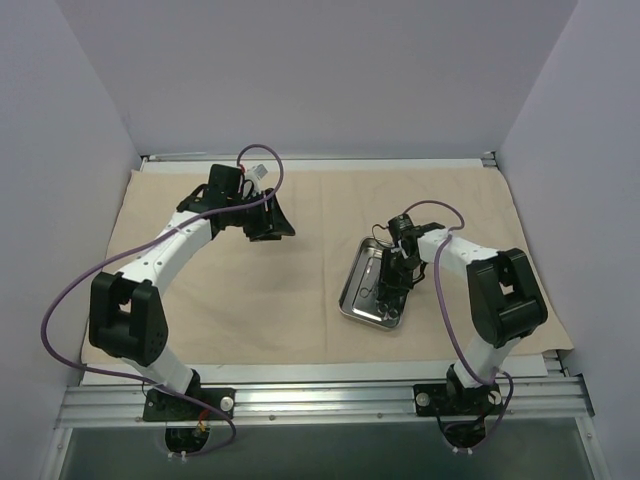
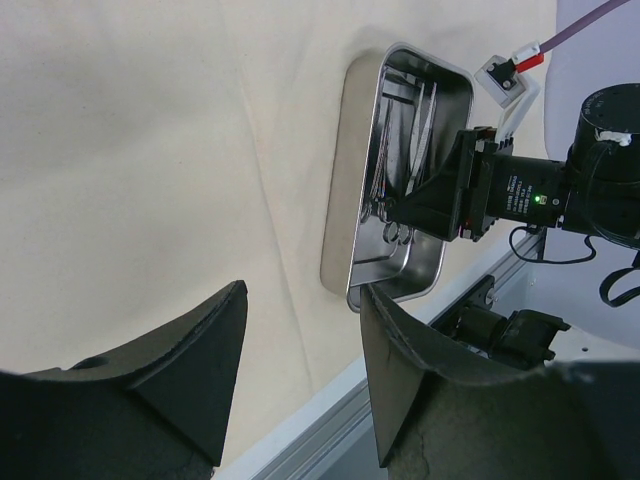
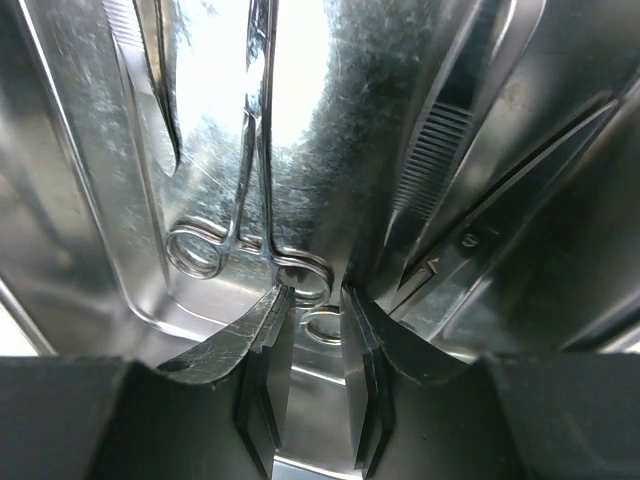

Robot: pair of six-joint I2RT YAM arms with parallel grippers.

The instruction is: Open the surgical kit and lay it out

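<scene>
The steel tray (image 1: 350, 290) of instruments sits right of centre on the beige cloth. In the right wrist view it holds looped-handle instruments (image 3: 200, 250), forceps with a ridged grip (image 3: 430, 150), a straight bladed tool (image 3: 150, 110) and a darker hinged tool (image 3: 470, 240). My right gripper is down inside the tray, fingers open a little, over the loop handles; whether it touches them I cannot tell. My left gripper hangs open over bare cloth left of the tray, nothing between its fingers.
The cloth (image 1: 200, 310) is clear across the middle and left, under and around the left arm. Pale walls bound the table at the back and sides. A purple cable arches over each arm.
</scene>
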